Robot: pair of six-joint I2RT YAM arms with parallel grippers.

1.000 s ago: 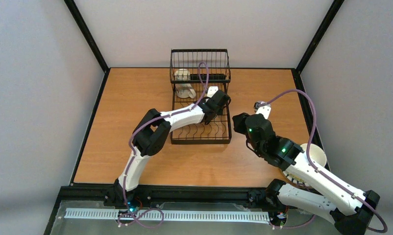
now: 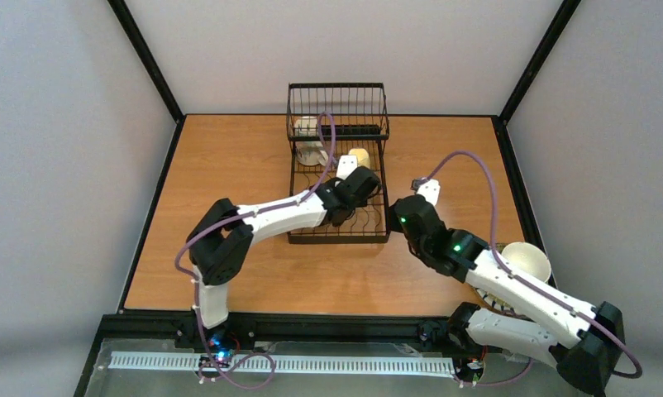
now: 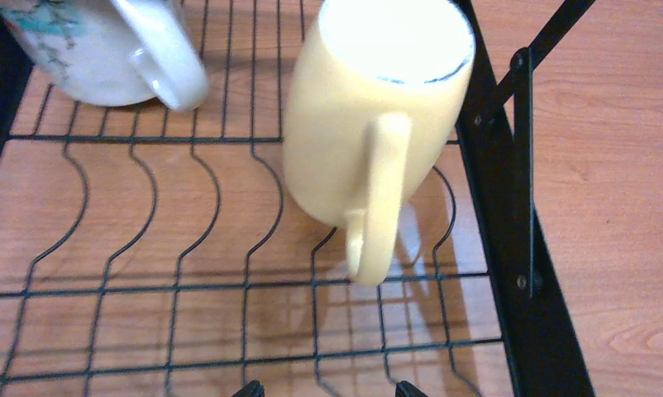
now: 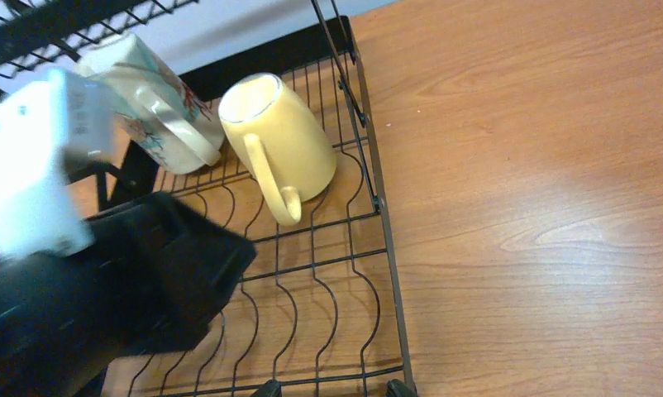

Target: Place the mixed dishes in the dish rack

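Note:
A yellow mug (image 3: 345,157) rests tilted bottom-up in the black wire rack (image 2: 336,240), handle toward the front; beside it on the left leans a white patterned mug (image 3: 88,58). My left gripper is over the rack, in front of the yellow mug, only its fingertips showing at the frame's bottom edge, apart with nothing visible between them. My right gripper is at the rack's right side, fingertips apart at the bottom edge. In the right wrist view, the left arm covers the rack's left part.
A white bowl or plate stack (image 2: 522,258) sits at the table's right front, partly under the right arm. The table is clear left of the rack and behind the right arm.
My left arm has drawn back toward the front left, uncovering more of the yellow mug. My right arm has shifted slightly left toward the rack.

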